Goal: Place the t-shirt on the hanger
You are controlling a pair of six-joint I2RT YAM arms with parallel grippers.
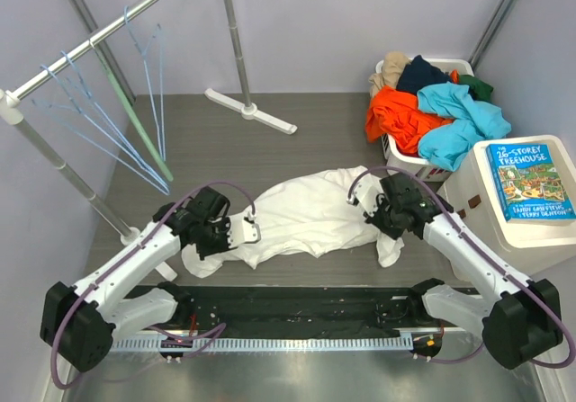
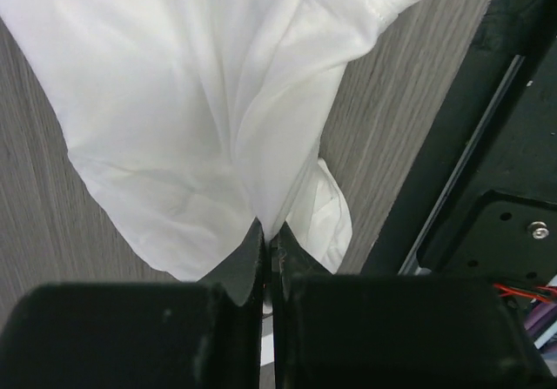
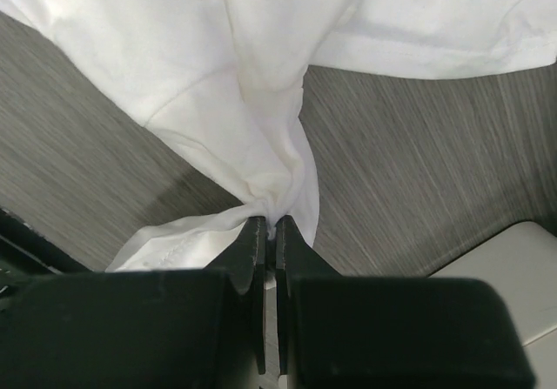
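The white t shirt (image 1: 306,213) lies spread and creased on the dark wooden floor between the two grippers. My left gripper is shut on a narrow gathered fold at its left end. My right gripper is shut on a bunched part of the cloth at the right end, with loose fabric hanging past the fingers. Blue hangers (image 1: 108,123) and a green hanger (image 1: 126,105) hang from the metal rail (image 1: 144,2) at the upper left.
A basket of jumbled clothes (image 1: 418,105) stands at the back right. Beside it, a beige box (image 1: 495,245) carries a book (image 1: 531,182). The rack's legs stand at left and back. Bare floor shows behind the shirt.
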